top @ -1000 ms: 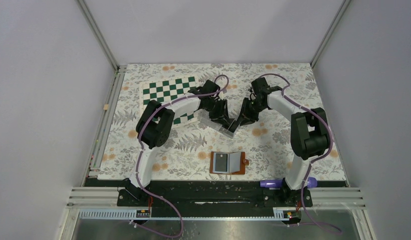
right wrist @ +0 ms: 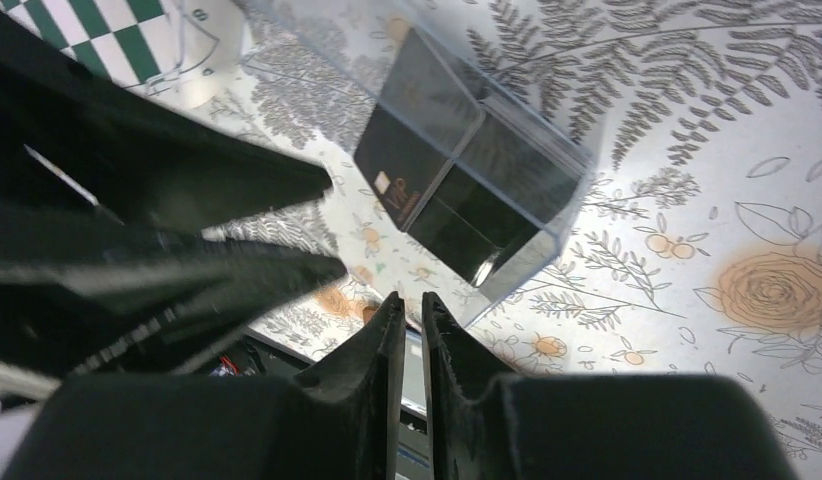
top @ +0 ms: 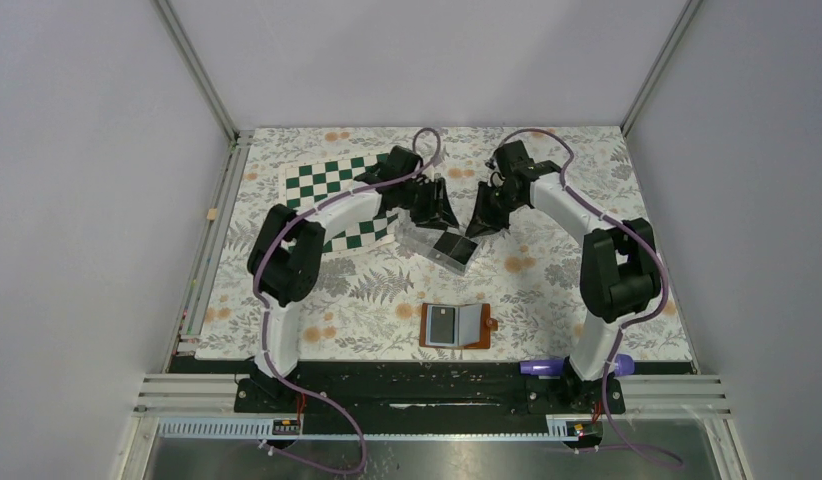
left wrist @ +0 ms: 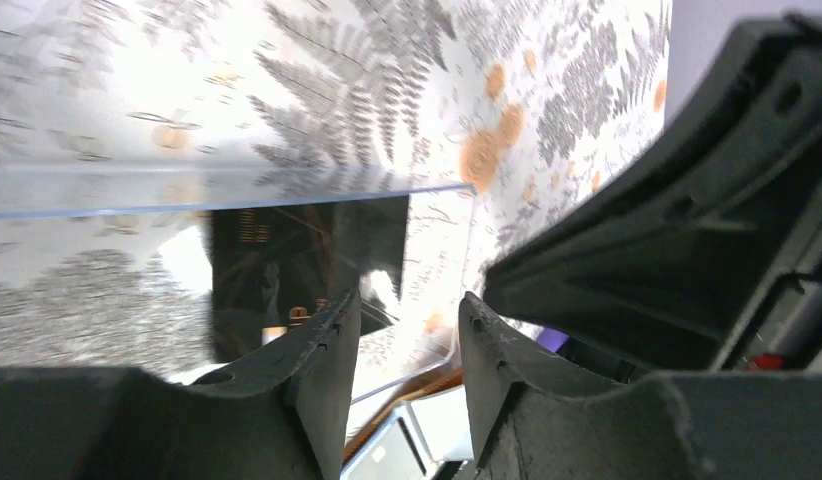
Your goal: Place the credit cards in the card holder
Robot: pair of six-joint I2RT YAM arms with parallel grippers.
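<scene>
A clear plastic box [top: 453,250] holds dark cards, one printed VIP [right wrist: 397,170], near the middle of the table. My left gripper is open just over the box's far side, with nothing between its fingers. My right gripper hovers at the box's right edge, its fingertips slightly apart and empty. The brown card holder [top: 487,338] lies open toward the front of the table, with a grey panel on its left.
A green checkered board [top: 317,180] lies at the back left. A purple cylinder [top: 542,368] lies along the front right edge. The table's right side is mostly clear.
My left gripper has moved up and left off the cards, uncovering more of the box. My right gripper has shifted slightly toward the back left.
</scene>
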